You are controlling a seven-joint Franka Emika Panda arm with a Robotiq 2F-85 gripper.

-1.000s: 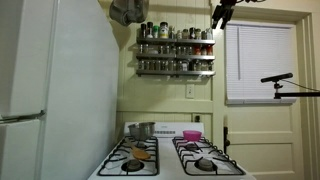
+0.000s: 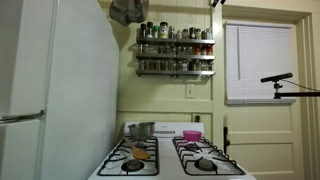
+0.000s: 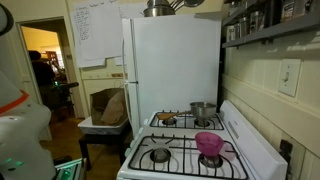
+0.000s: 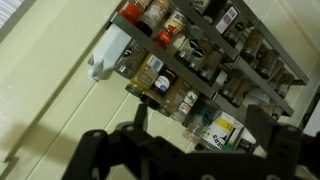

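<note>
My gripper stands open in the wrist view, its dark fingers apart at the lower edge and no object visible between them. Beyond it, the spice shelves appear tilted, with several jars point(image 4: 165, 80) on them. Only a dark tip of the gripper point(image 2: 217, 3) shows at the top edge of exterior view 1, above the spice rack point(image 2: 175, 55). On the stove point(image 2: 170, 170) are a grey pot point(image 2: 142, 131) at the back left, a wooden spoon point(image 2: 140, 153) in front of it, and a pink bowl point(image 2: 192, 135) at the back right.
A tall white fridge point(image 3: 175, 65) borders the stove. The white arm point(image 3: 25, 115) fills the left edge of exterior view 2. A black rod-like device point(image 2: 277, 77) juts in before the door blind. Pans point(image 2: 128, 10) hang at the upper left.
A second ago the gripper hung lower, beside the top of the spice rack. It has moved up, almost out of exterior view 1. The stove items have not moved.
</note>
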